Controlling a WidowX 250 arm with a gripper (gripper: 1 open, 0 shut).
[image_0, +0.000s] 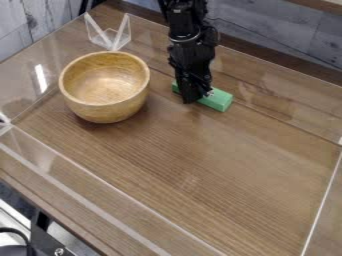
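The black robot gripper (198, 92) reaches down from the top centre onto a green rectangular object (215, 99) lying on the wooden table (201, 190). Its fingertips are low over the left part of the green object, which is partly hidden by them. Whether the fingers are shut on it or open, I cannot tell.
A large tan bowl (103, 107) stands to the left, near the green object. A white, angular item (112, 35) lies at the upper left. The right and front of the table are clear. A dark cable shows at the lower left edge.
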